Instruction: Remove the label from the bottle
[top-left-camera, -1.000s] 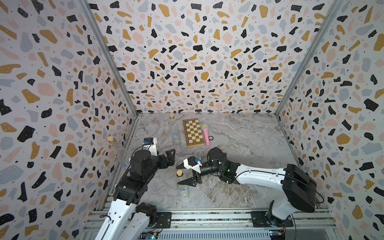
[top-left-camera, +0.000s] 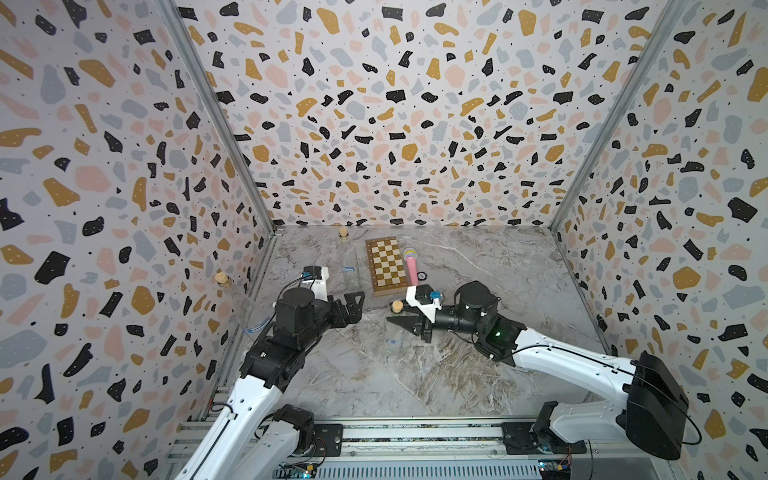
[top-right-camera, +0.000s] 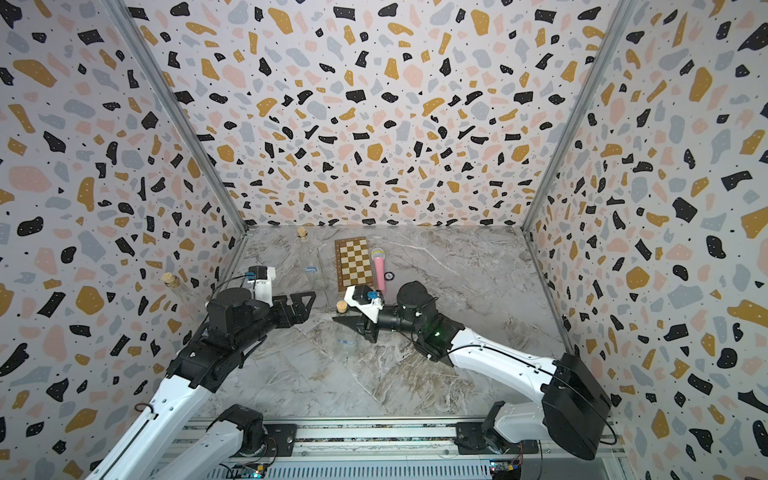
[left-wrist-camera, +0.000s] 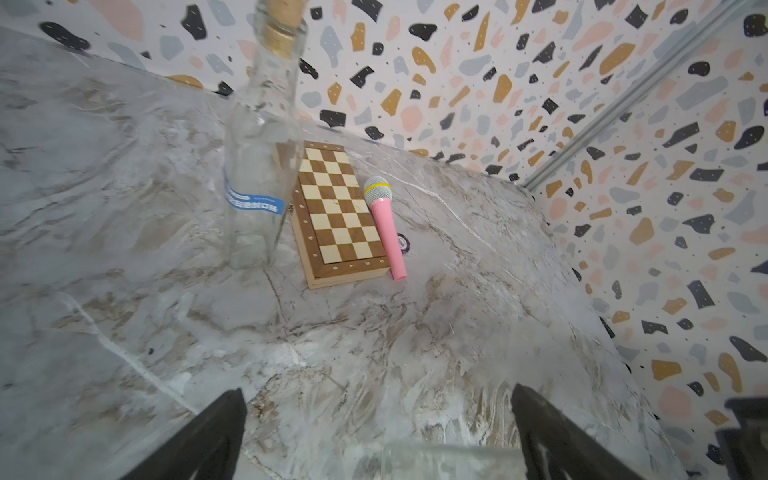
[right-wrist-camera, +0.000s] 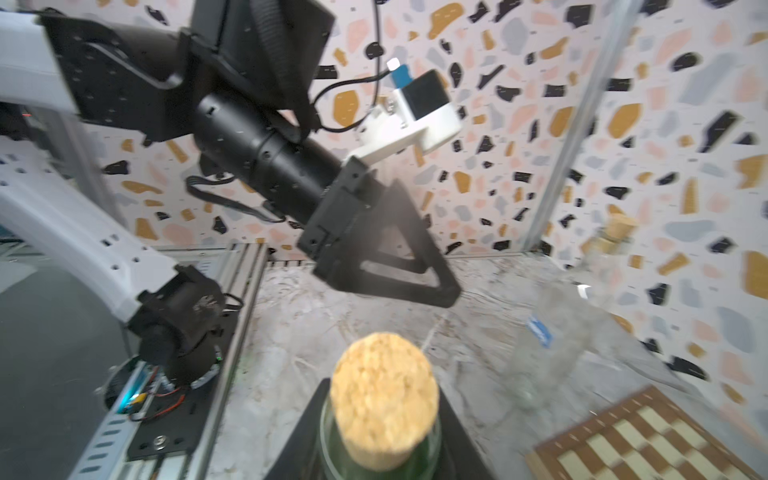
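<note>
A clear glass bottle (top-left-camera: 393, 329) with a cork and a small blue label (top-left-camera: 394, 342) hangs upright over the table's middle, its neck in my right gripper. The cork (right-wrist-camera: 384, 392) rises between those closed fingers in the right wrist view. My left gripper is open, its fingers (left-wrist-camera: 216, 436) wide apart. A pale glass edge (left-wrist-camera: 456, 457) shows at the bottom of the left wrist view, apparently part of the held bottle. From above, the left gripper stands to the bottle's left, apart from it.
Another corked bottle (left-wrist-camera: 260, 176) with a blue label stands behind, beside a chessboard (top-left-camera: 387, 265). A pink microphone (top-left-camera: 411, 268) lies to the board's right. One more corked bottle (top-left-camera: 225, 284) is at the far left. The table's right half is clear.
My right gripper has closed on the bottle's neck and carried it backward and to the right. The left gripper has shifted slightly back and right, still open.
</note>
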